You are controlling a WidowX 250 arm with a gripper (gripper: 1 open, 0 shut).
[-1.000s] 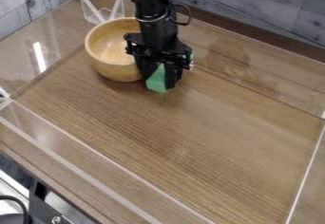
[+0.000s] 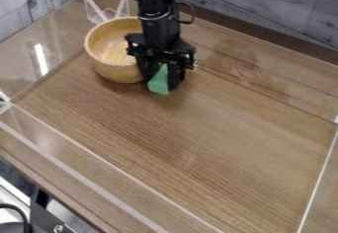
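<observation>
My black gripper [image 2: 162, 61] reaches down from the top centre, its fingers shut around a green object [image 2: 161, 79] held low over the wooden table [image 2: 199, 158], just right of a tan bowl [image 2: 109, 41]. The arm covers part of the bowl's right side, and the lower part of the gripper partly hides the green object. I cannot tell whether the object touches the table.
A clear plastic item [image 2: 103, 10] stands at the back left, behind the bowl. A grey wall runs along the back right. The front and right of the table are clear. A black cable lies off the table at bottom left.
The gripper has shifted slightly left, toward the bowl, with the green object moving along in it.
</observation>
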